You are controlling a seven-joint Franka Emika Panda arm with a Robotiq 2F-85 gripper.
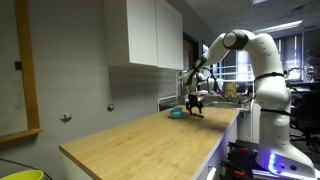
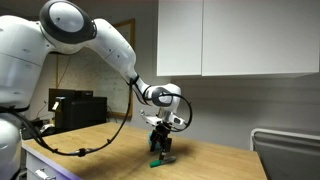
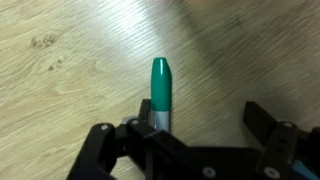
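A green marker (image 3: 161, 85) with a pale lower section lies on the wooden counter. In the wrist view it runs up and down beside the left finger (image 3: 148, 138), which hides its lower end. My gripper is open, its fingers wide apart and the marker between them, close to the left finger. Seen from exterior view 2, the gripper (image 2: 167, 148) points down just above the marker (image 2: 161, 161). Exterior view 1 shows the gripper (image 1: 194, 108) low over the far end of the counter.
A blue bowl (image 1: 176, 112) stands close to the gripper on the counter (image 1: 140, 143). Part of something blue (image 3: 304, 169) shows at the wrist view's lower right corner. The long near stretch of counter is clear; white cabinets (image 1: 150, 35) hang above.
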